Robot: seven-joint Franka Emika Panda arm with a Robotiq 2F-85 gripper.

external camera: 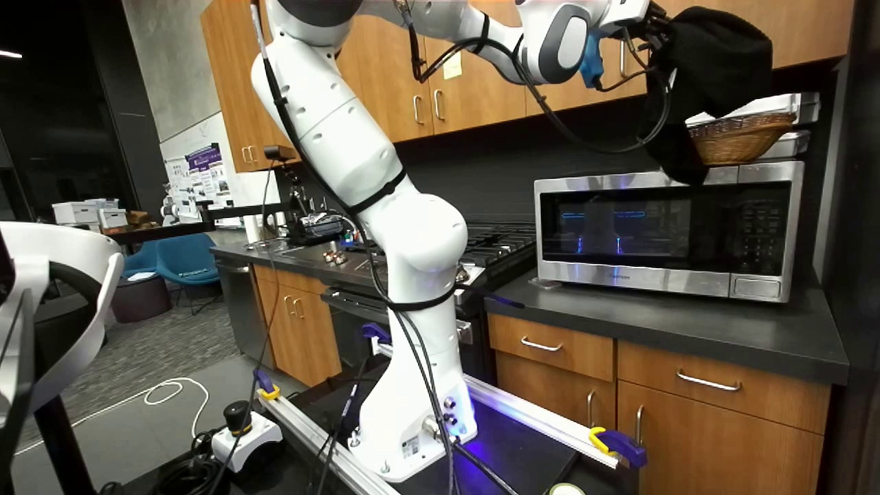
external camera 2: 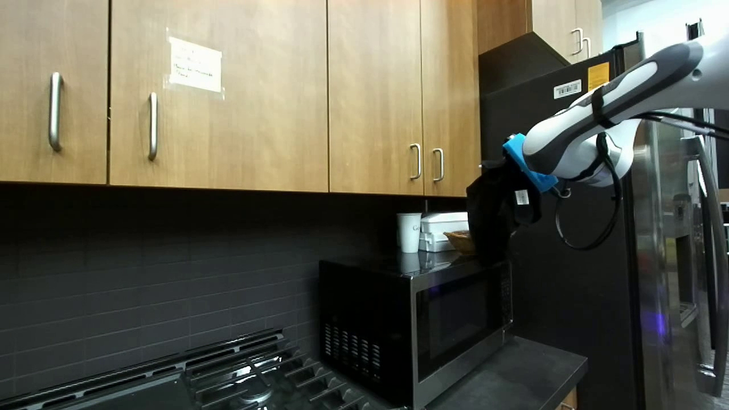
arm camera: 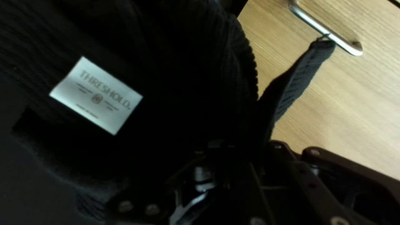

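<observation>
A black ribbed cloth [arm camera: 168, 75] with a white label [arm camera: 95, 95] fills much of the wrist view. My gripper is shut on it, though the dark cloth hides most of the fingers. One narrow corner of the cloth sticks out to the upper right, its tip overlapping a cabinet handle [arm camera: 322, 28] in this view; I cannot tell whether they touch. In exterior view 1 the cloth [external camera: 718, 62] hangs from my gripper [external camera: 660, 33] in front of the upper cabinets, its lower end before the microwave's top edge.
The microwave [external camera: 660, 239] stands on the counter below. On top of it are a wicker basket [external camera: 738, 139], white containers [external camera 2: 444, 224] and a white cup [external camera 2: 409, 232]. Upper cabinets [external camera 2: 372, 95] are close behind the gripper, and a fridge [external camera 2: 567, 239] stands beyond the microwave.
</observation>
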